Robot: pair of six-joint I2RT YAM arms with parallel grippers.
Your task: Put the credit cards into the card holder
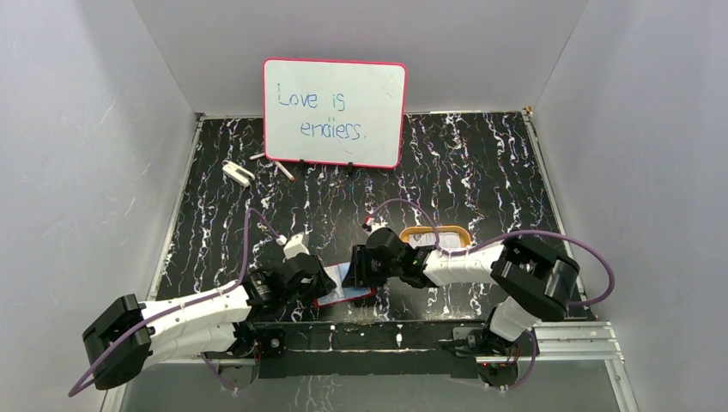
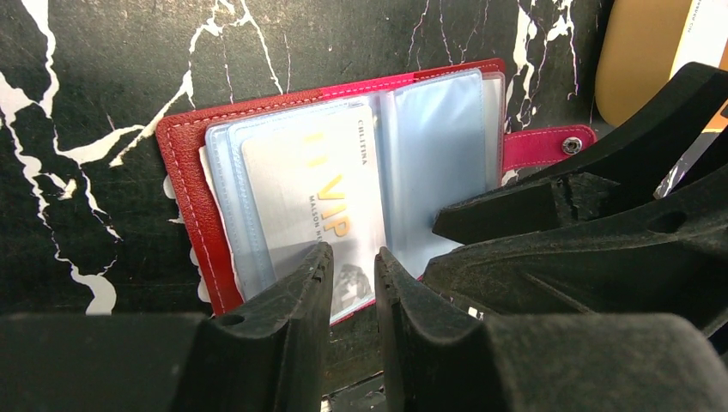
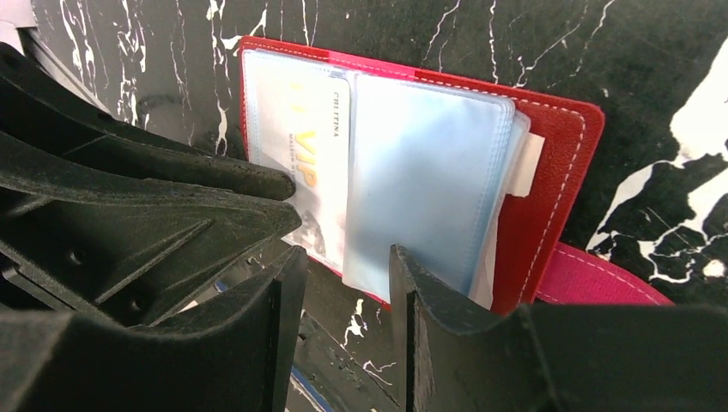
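Note:
The open red card holder (image 2: 193, 197) lies on the table with its clear sleeves spread. A white VIP card (image 2: 313, 189) sits in the left-hand sleeve; the right-hand sleeve (image 3: 425, 172) looks pale blue. My left gripper is low over the card's lower part, fingertips close together; what is between them is unclear. My right gripper stands open over the holder's lower part, nothing visibly held. In each wrist view the other gripper's black fingers reach over the holder from the side.
An orange tray (image 1: 459, 234) with pale contents is behind my right arm. A whiteboard (image 1: 333, 107) stands at the back, with pens and a white object (image 1: 238, 173) to its left. The rear and right table surface is mostly clear.

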